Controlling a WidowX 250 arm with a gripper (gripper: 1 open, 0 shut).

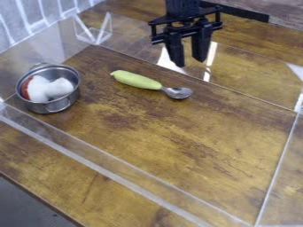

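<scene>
My black gripper point(182, 44) hangs at the top centre, above and behind the other items, its two fingers apart with nothing visible between them. Below it lie a pale green corn-like object point(136, 80) and a metal spoon-like piece point(178, 92) at that object's right end. On the left stands a steel pot point(50, 104) holding white rounded items point(53, 87) and something red.
Clear low walls point(142, 165) surround the work area on the wooden table point(166, 142). The front and right of the table are free. A white brick wall stands at the upper left.
</scene>
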